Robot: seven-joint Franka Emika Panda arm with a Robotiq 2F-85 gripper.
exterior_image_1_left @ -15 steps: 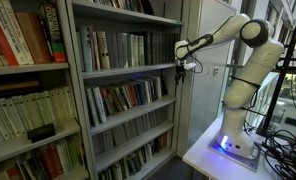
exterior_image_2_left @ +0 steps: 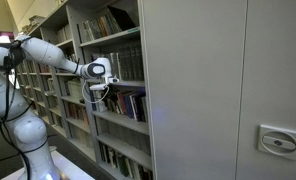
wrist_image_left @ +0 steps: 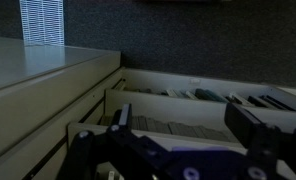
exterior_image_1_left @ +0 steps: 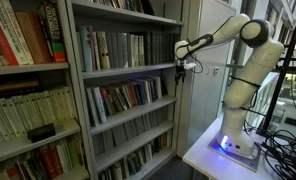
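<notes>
My gripper (exterior_image_1_left: pixel 179 77) hangs at the end of the outstretched white arm (exterior_image_1_left: pixel 250 75), near the right end of the bookshelf (exterior_image_1_left: pixel 78 74). In the second exterior view the gripper (exterior_image_2_left: pixel 101 97) points down in front of the shelves. Two dark fingers show in the wrist view, the left finger (wrist_image_left: pixel 120 120) and the right finger (wrist_image_left: pixel 243 125), set wide apart with nothing seen between them. Below them, shelf boards and rows of books (wrist_image_left: pixel 188 130) are dimly visible.
A white table (exterior_image_1_left: pixel 210 158) carries the arm's base. Loose cables (exterior_image_1_left: pixel 285 150) lie to its right. Several shelves of books (exterior_image_1_left: pixel 128 97) fill the left side. A broad pale panel (exterior_image_2_left: pixel 195 90) stands right of the shelves in the second exterior view.
</notes>
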